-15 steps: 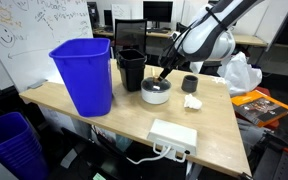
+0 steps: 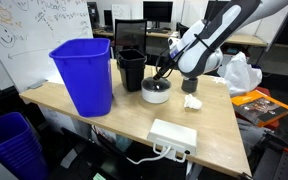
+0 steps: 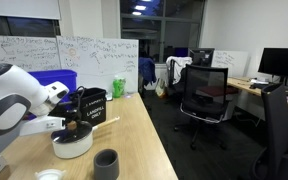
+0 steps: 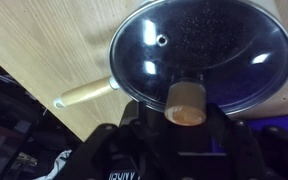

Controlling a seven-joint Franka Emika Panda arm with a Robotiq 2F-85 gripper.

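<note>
A white pot (image 2: 156, 95) stands on the wooden table, covered by a dark glass lid (image 4: 206, 50). The lid's round wooden knob (image 4: 186, 103) faces up into the wrist view. My gripper is over the lid, its dark fingers spread on either side of the knob with some room showing between them and it. Whether either finger touches the lid is hard to tell. From the second exterior view, the gripper (image 3: 72, 125) is low at the top of the pot (image 3: 73, 145), partly blending with the dark lid.
A pale wooden handle (image 4: 87, 92) sticks out from the pot. Close by are a black bin (image 2: 132, 70), a tall blue bin (image 2: 81, 77), a dark grey mug (image 3: 106, 163) and a small white item (image 2: 192, 102). A white appliance (image 2: 171, 138) lies toward the table's front edge.
The arm's white links have come lower and now cover part of the grey mug in the first exterior view. The gripper stays close to the lid. The pot has not moved.
</note>
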